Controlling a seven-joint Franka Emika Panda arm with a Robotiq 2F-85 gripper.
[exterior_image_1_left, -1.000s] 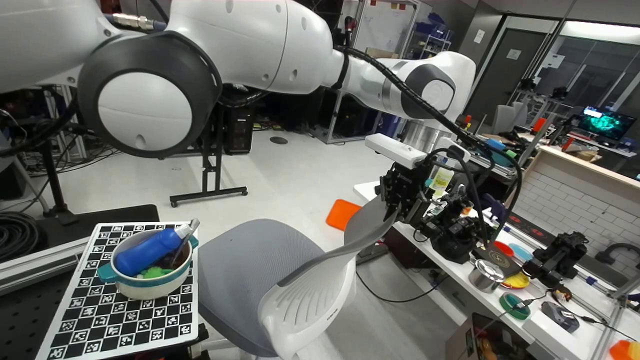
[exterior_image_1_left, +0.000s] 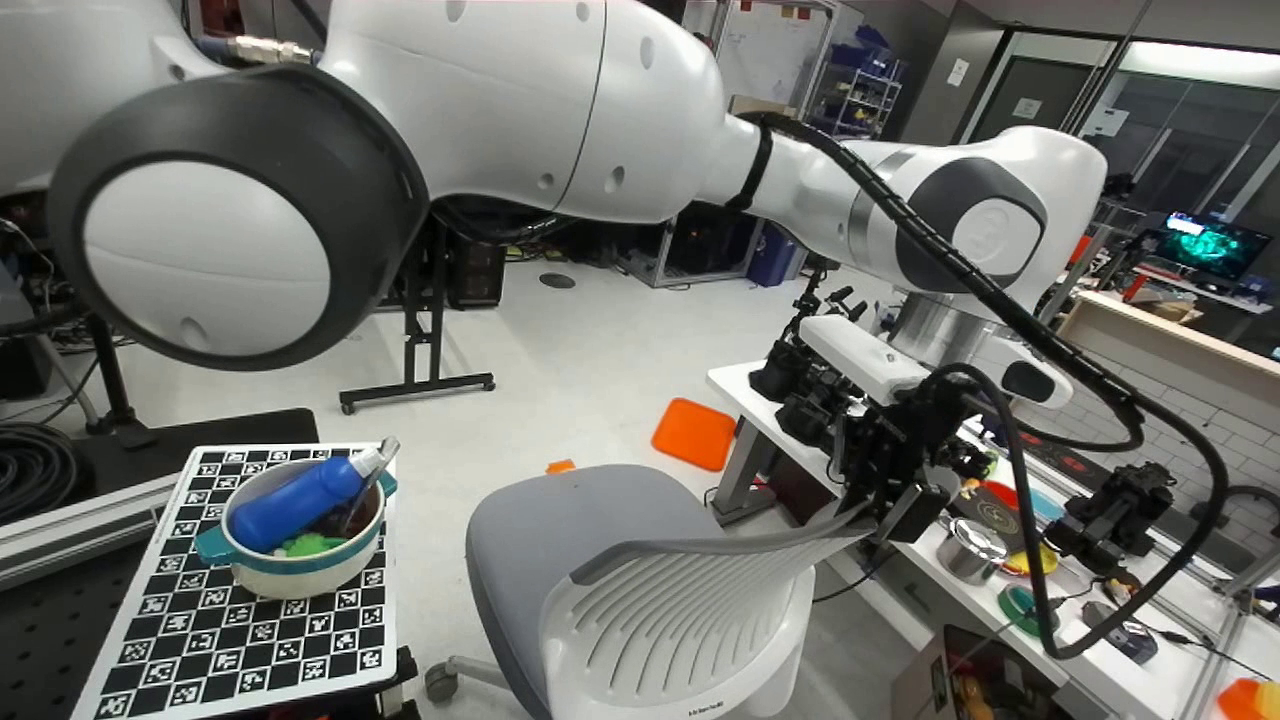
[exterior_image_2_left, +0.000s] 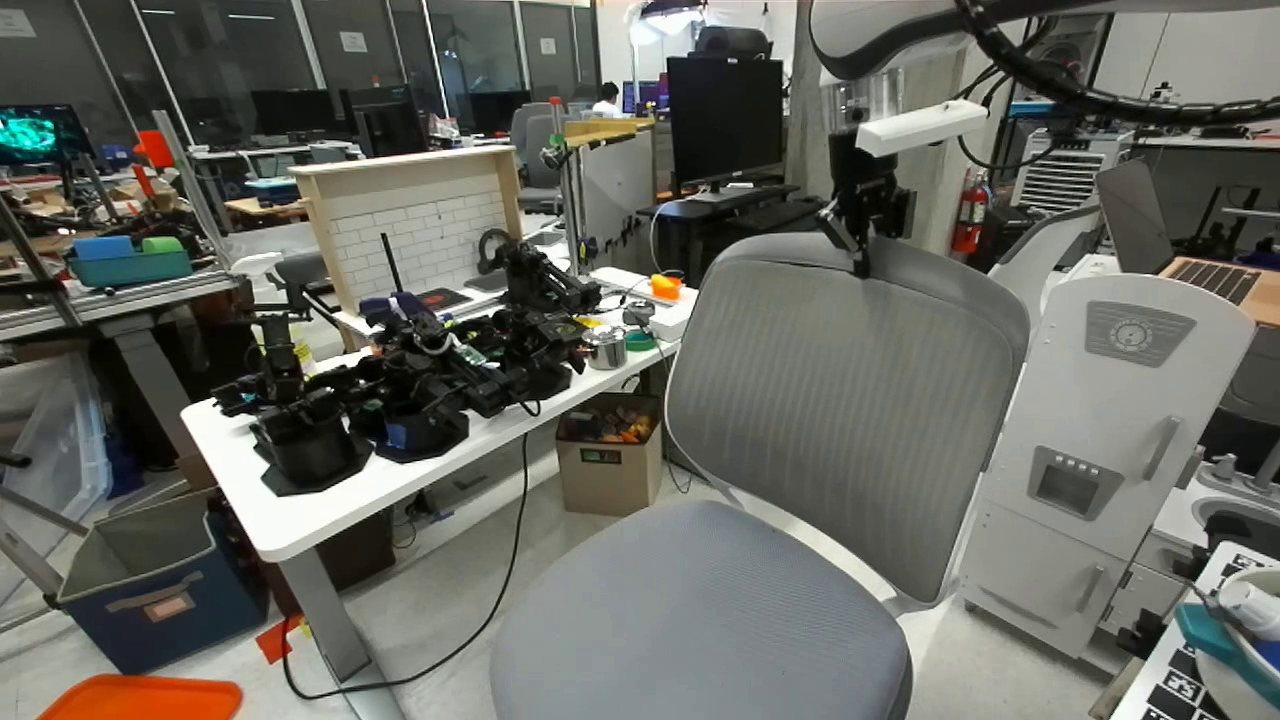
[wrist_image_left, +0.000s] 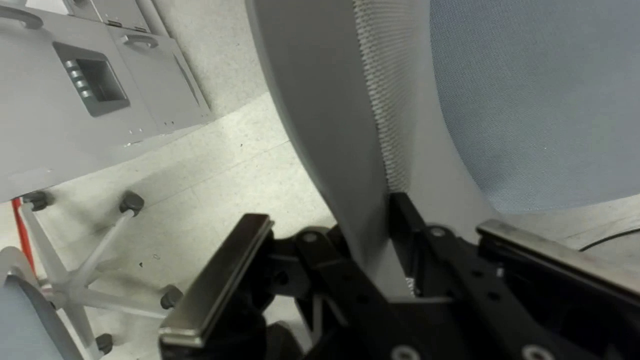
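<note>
A grey office chair has its mesh backrest (exterior_image_2_left: 840, 396) upright and its padded seat (exterior_image_1_left: 600, 528) low beside it. My gripper (exterior_image_2_left: 863, 262) is at the backrest's top edge, pointing down. In the wrist view, the backrest's rim (wrist_image_left: 336, 120) runs between the black fingers, and the gripper is shut on it. Exterior view 1 shows the gripper (exterior_image_1_left: 882, 516) at the same top edge, where the dark body of the hand partly hides the contact.
A white table (exterior_image_2_left: 282, 504) with black devices stands beside the chair. A grey toy kitchen (exterior_image_2_left: 1080, 456) is on the other side. On a checkered board (exterior_image_1_left: 156, 648) sits a pot (exterior_image_1_left: 294, 584) holding a blue bottle (exterior_image_1_left: 288, 504). An orange mat (exterior_image_1_left: 693, 434) lies on the open floor.
In exterior view 1, the arm and gripper have shifted right and closer to the camera. The chair has moved right with them and turned, so more of its back shows.
</note>
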